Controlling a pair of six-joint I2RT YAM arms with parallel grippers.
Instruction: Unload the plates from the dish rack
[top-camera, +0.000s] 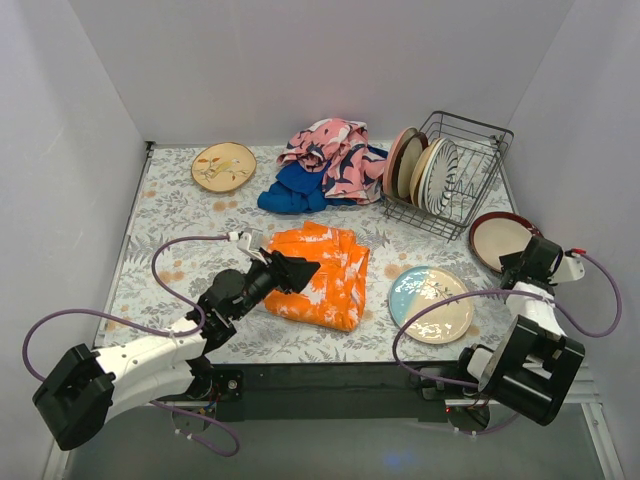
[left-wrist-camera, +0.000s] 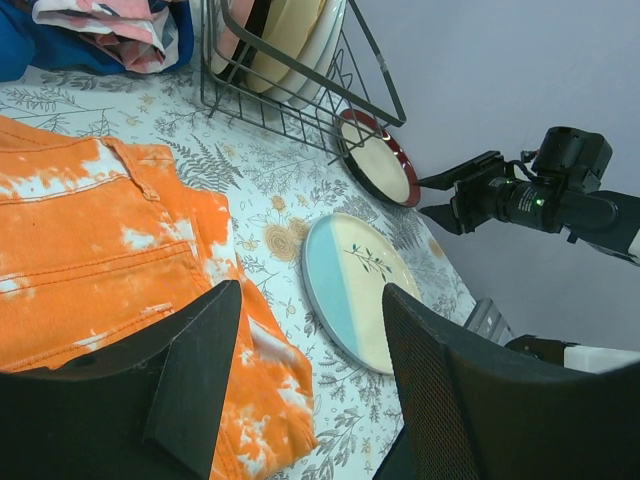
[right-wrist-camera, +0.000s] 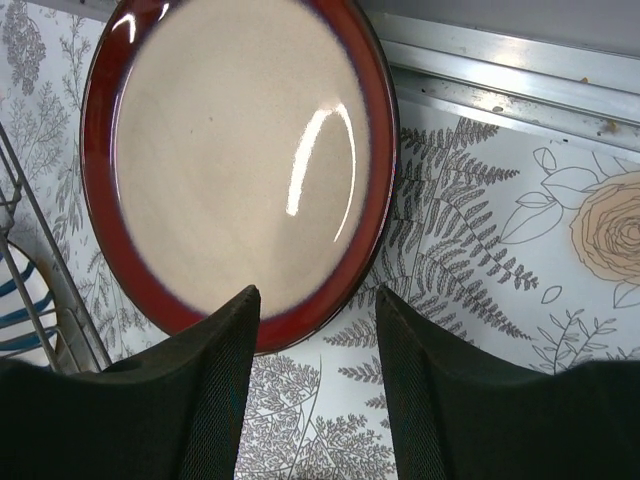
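Observation:
In the top view the wire dish rack (top-camera: 487, 165) stands at the back right. Several plates lean upright at its left side, with a black-and-white striped plate (top-camera: 440, 178) rightmost. A cream plate with a dark red rim (top-camera: 497, 240) lies flat on the table beside the rack. My right gripper (top-camera: 508, 270) is at that plate's near edge; its fingers (right-wrist-camera: 232, 335) are apart with nothing between them, close to the rim in the right wrist view. Over the orange cloth (top-camera: 320, 275), my left gripper has its fingers apart and empty.
A blue-and-cream plate (top-camera: 432, 305) lies flat near the front edge. At the back left is a yellow plate (top-camera: 223, 167). Pink and blue cloths (top-camera: 325, 165) are heaped left of the rack. The right wall stands close to my right arm. The left table area is clear except for the yellow plate.

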